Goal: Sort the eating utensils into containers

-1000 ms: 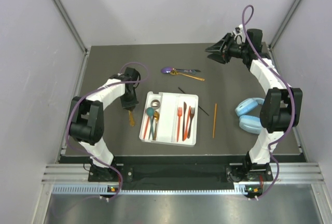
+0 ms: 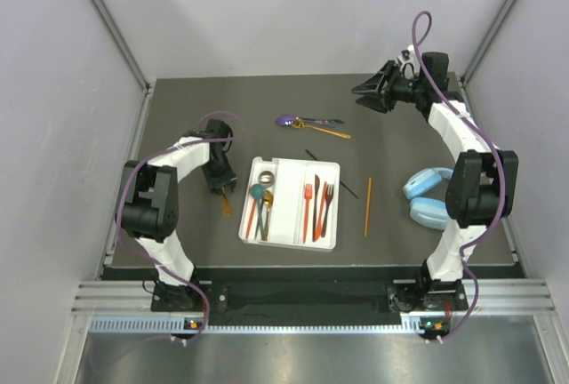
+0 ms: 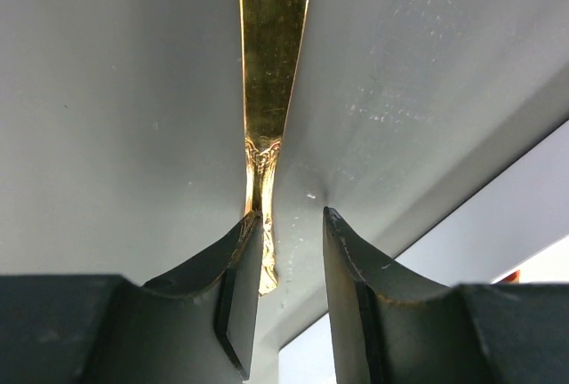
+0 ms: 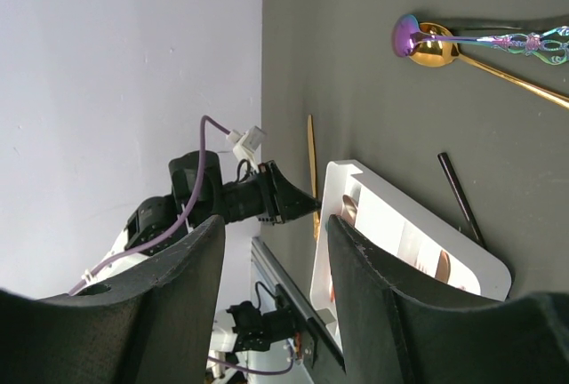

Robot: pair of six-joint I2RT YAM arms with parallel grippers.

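Note:
A gold knife (image 3: 271, 55) lies on the grey table left of the white divided tray (image 2: 289, 237); my open left gripper is low over its handle, which shows behind the left finger. The tray holds spoons, forks and knives. A purple spoon (image 2: 286, 121), a gold spoon (image 2: 329, 131) and a dark utensil lie crossed at the back. A black stick (image 4: 458, 190) lies beside the tray, an orange stick (image 2: 367, 206) right of it. My right gripper (image 2: 364, 91) hangs open above the back right, above and away from the spoons.
Blue headphones (image 2: 428, 212) lie at the right front. The back left of the table (image 2: 204, 100) is clear, while the black stick reaches into the area between the spoons and the tray. Walls enclose the back and sides.
My left gripper has shifted slightly down and toward the front over the gold knife. The right arm has moved barely, if at all; the utensils lie as before.

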